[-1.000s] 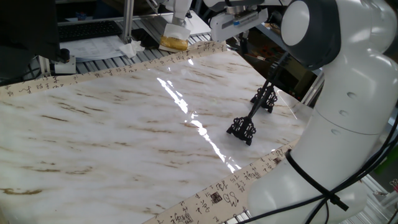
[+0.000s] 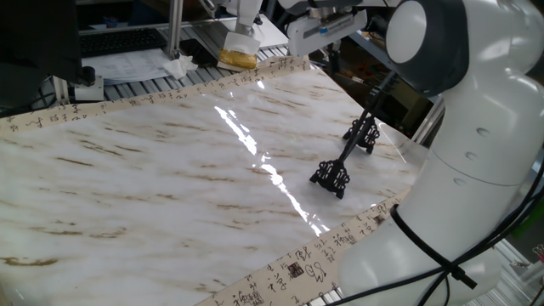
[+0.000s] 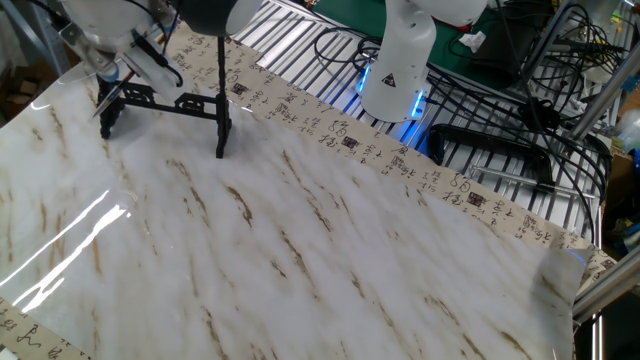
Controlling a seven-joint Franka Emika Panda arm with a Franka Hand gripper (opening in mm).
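A black stand [image 2: 330,177] with ornate openwork feet and a bar between them is on the marble-patterned sheet, close to the arm's base. In the second view the same stand [image 3: 219,125] shows tall uprights and low crossbars at the upper left. Over its far end is my arm's white hand [image 2: 327,32], cut off by the top of the first view. A thin pointed rod [image 3: 113,95] slants beneath the hand in the second view; what it belongs to is unclear. The fingers cannot be made out, so how the fingers stand is hidden.
The marble sheet [image 3: 330,260] is bare over its middle and the side away from the stand. A yellow-and-white object [image 2: 238,56] stands beyond its far edge, near a keyboard [image 2: 121,41]. A black tray [image 3: 490,155] and cables lie beside my base [image 3: 395,90].
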